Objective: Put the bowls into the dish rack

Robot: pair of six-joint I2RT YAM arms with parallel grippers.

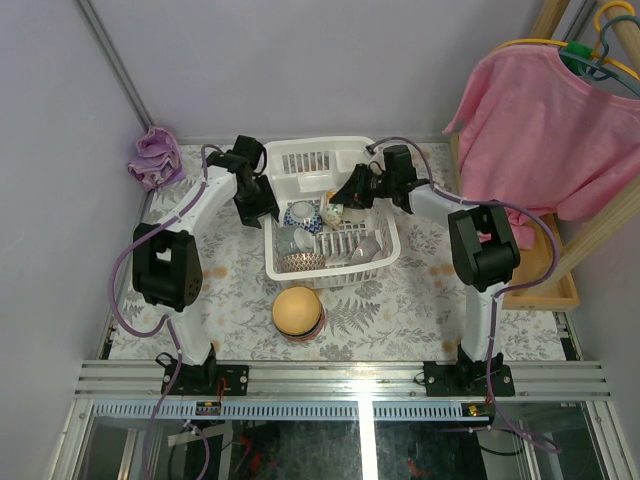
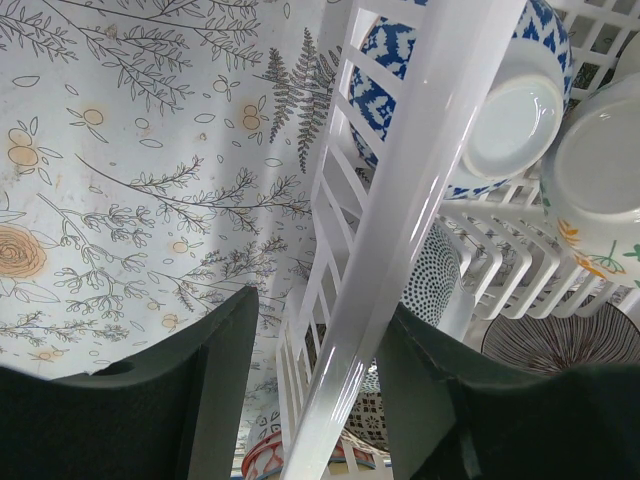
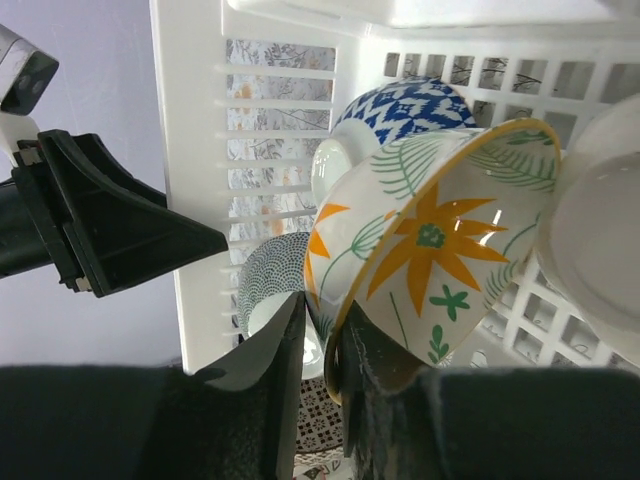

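The white dish rack (image 1: 380,265) holds several bowls, among them a blue-patterned bowl (image 3: 405,110). A floral bowl with orange flowers (image 3: 450,250) stands tilted in it, its rim between the fingers of my right gripper; whether they grip it is unclear. My left gripper is at the rack's left edge, its fingers apart on either side of the white rim. A stack of bowls with a yellow one on top (image 1: 296,310) sits in front of the rack.
A pink garment (image 1: 530,130) hangs at the right over a wooden tray (image 1: 560,285). A purple cloth (image 1: 155,155) lies at the back left. The counter either side of the stack is clear.
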